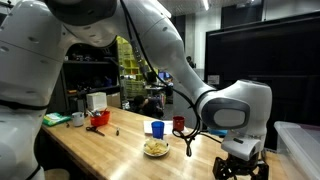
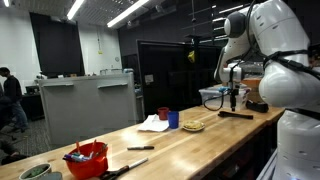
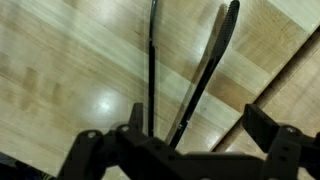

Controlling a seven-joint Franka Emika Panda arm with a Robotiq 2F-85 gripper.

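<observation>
My gripper is open in the wrist view, its two dark fingers wide apart at the lower left and right. Ahead of it on the wooden table lies a long black utensil [image 3: 214, 66], slanting down between the fingers, with a shadow beside it. A thinner dark strip [image 3: 152, 70] runs to its left; what it is I cannot tell. The lower ends of both are hidden behind the gripper. In exterior view 1 the gripper [image 1: 240, 168] hangs low at the table's right side. A dark flat item [image 2: 236, 115] lies below it in exterior view 2.
A white plate with yellow food, a blue cup [image 1: 158, 129] and a red cup [image 1: 179, 124] stand left of the gripper. A red container [image 2: 88, 158] with utensils sits at the table's other end. Open table lies between.
</observation>
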